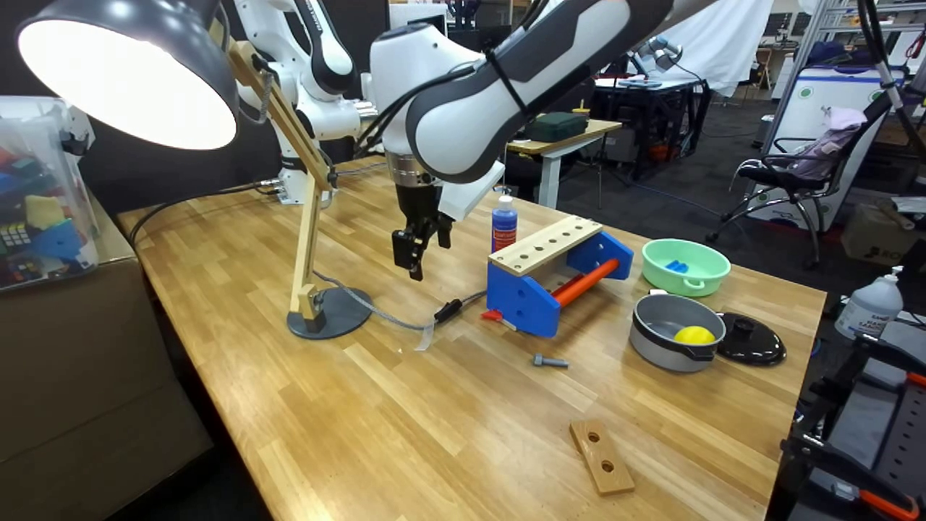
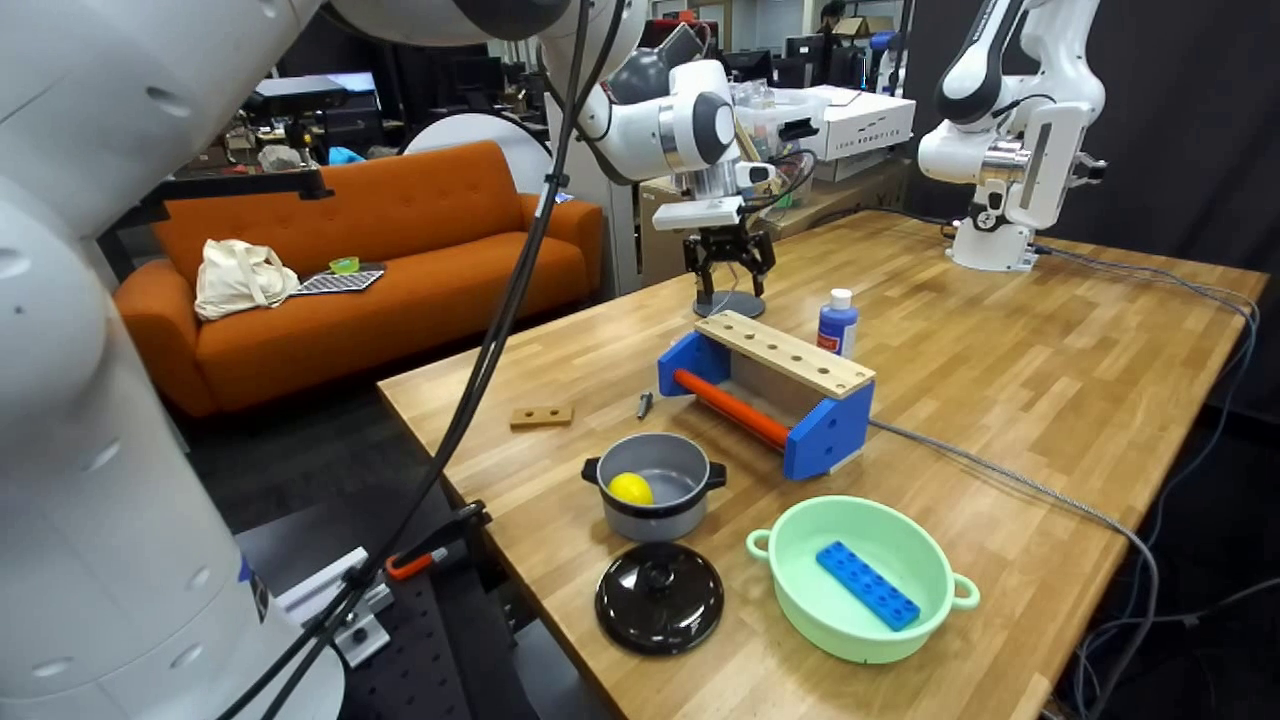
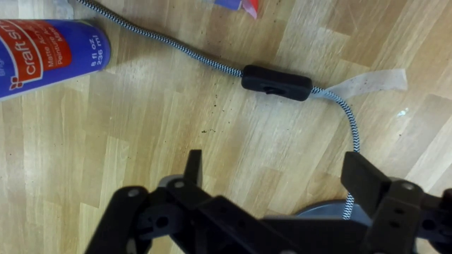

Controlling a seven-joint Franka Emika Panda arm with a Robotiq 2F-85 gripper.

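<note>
My gripper stands open above the table, with bare wood and the lamp cord showing between its spread fingers. In exterior view 1 the gripper [image 1: 418, 259] hangs in the air between the lamp base [image 1: 330, 312] and the blue paint bottle [image 1: 504, 224]. The braided cord with its black switch [image 3: 276, 82] crosses the wrist view and runs down past the right finger. At the upper left of that view the paint bottle [image 3: 46, 55] shows, apart from the gripper.
A blue toy workbench [image 2: 828, 432], a bolt [image 2: 644, 404] and a holed wooden strip [image 2: 541, 416] lie nearby. The grey pot [image 2: 678, 522] holds a yellow ball. Its black lid [image 2: 660, 598] and a green basin [image 2: 792, 606] with a blue strip are beside it. Clear table lies at front left.
</note>
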